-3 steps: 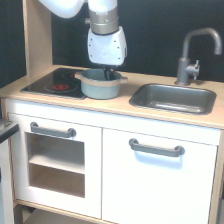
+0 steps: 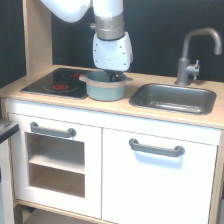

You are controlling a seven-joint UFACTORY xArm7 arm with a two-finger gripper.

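Note:
A grey-blue pot (image 2: 105,89) stands upright on the wooden counter, at the right edge of the black stovetop (image 2: 58,83). Above it the white arm comes down from the top of the view. The dark fingers of my gripper (image 2: 117,76) are at the pot's back rim. They look small and dark against the backdrop, so whether they are apart or closed on the rim does not show.
To the right is a sink (image 2: 175,97) with a tall grey faucet (image 2: 187,68). A narrow strip of counter lies clear between pot and sink. Below are a white cabinet door with a dark handle (image 2: 157,148) and a windowed oven door (image 2: 57,165). A dark wall stands behind.
The pot has shifted a little to the right and toward the front, off the stovetop's edge. My gripper has moved right as well and stays at the pot.

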